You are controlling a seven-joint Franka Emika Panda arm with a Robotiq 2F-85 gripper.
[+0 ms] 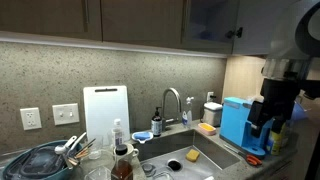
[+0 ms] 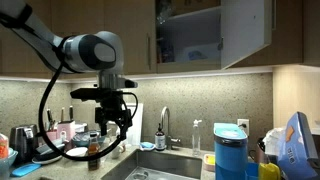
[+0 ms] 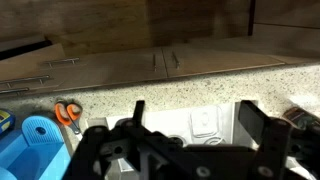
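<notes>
My gripper is open, its two dark fingers wide apart with nothing between them. Below it, the wrist view has the speckled counter edge (image 3: 180,92) and part of the sink. In exterior view 1 the gripper (image 1: 266,130) hangs in the air at the right, in front of a blue container (image 1: 232,122). From exterior view 2 the gripper (image 2: 113,130) appears on the left, above the counter. Orange-handled scissors (image 3: 68,112) lie on the counter beside the blue container (image 3: 40,135). A yellow sponge (image 1: 192,155) rests in the sink (image 1: 165,162).
A faucet (image 1: 171,100) rises behind the sink, near a dark soap bottle (image 1: 156,123). On the left stand a dark dish rack (image 1: 38,162), a white cutting board (image 1: 105,110) and glassware. An upper cabinet door (image 2: 238,40) hangs open overhead.
</notes>
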